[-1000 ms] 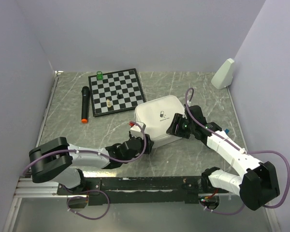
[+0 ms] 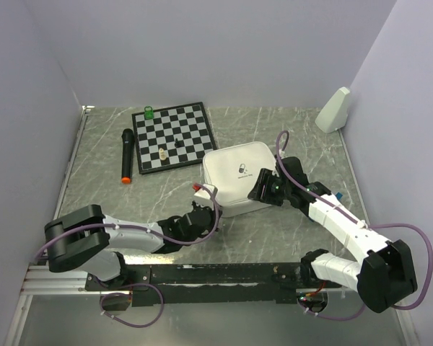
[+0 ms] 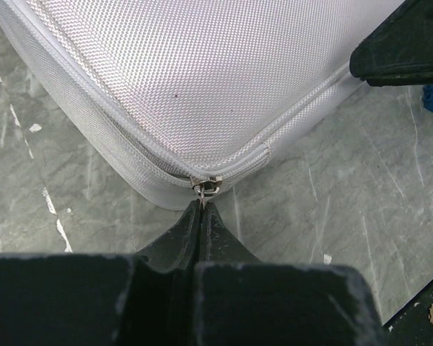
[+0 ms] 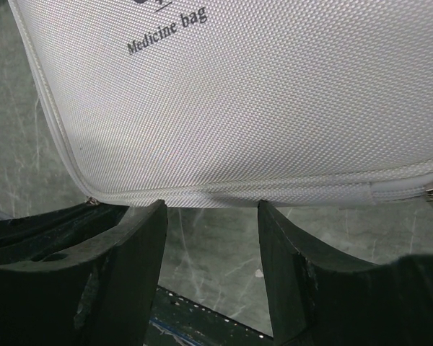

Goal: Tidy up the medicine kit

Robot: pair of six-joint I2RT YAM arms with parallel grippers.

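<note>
The white medicine bag (image 2: 238,173) lies mid-table, its printed top (image 4: 231,94) filling much of the right wrist view. At its front left corner, my left gripper is shut on the metal zipper pull (image 3: 206,186). My right gripper is part open, its two fingertips at the bag's front edge, with no object clearly held between them.
A chessboard (image 2: 189,130) with small pieces lies at the back left, a black microphone (image 2: 127,151) beside it. A white upright object (image 2: 332,109) stands at the back right. The marble table (image 2: 94,180) is otherwise clear at the left.
My left gripper has shifted slightly with the bag's front left corner over the last second. The right arm looks almost unchanged.
</note>
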